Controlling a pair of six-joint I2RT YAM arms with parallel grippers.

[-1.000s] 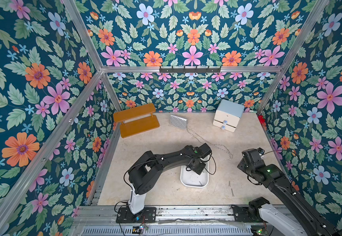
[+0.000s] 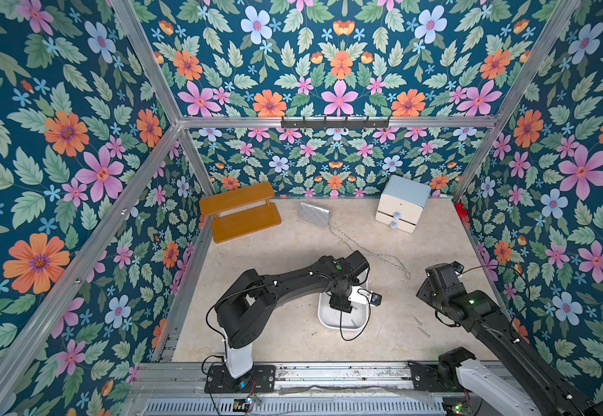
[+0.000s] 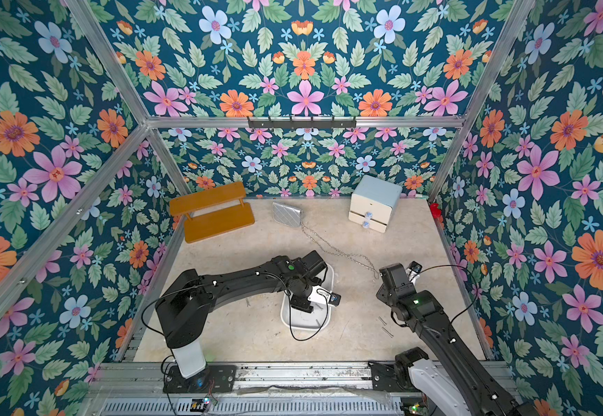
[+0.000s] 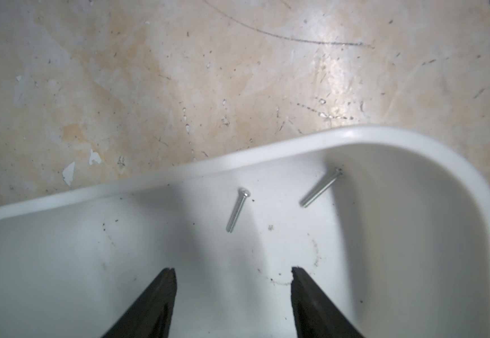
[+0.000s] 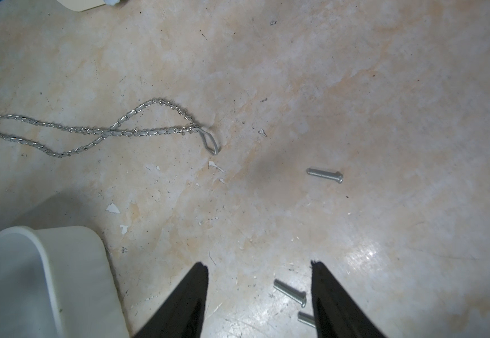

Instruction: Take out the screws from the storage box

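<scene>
Two silver screws lie apart on the floor of the white storage box in the left wrist view. My left gripper is above the box, open, with nothing between its fingers; both screws appear beyond its tips. From overhead, the left arm hides part of the box. On the table right of the box, the right wrist view has one screw by itself and two more close together. My right gripper hangs open and empty above the table; its right finger partly covers the lowest screw.
A silver chain stretches from a silver bag toward the right arm. At the back stand a brown wooden rack and a small drawer cabinet. Bare table lies between the box and the right gripper.
The left gripper has turned and shifted slightly over the box. Two screws on the table have moved to the right, toward the right arm, which is almost still.
</scene>
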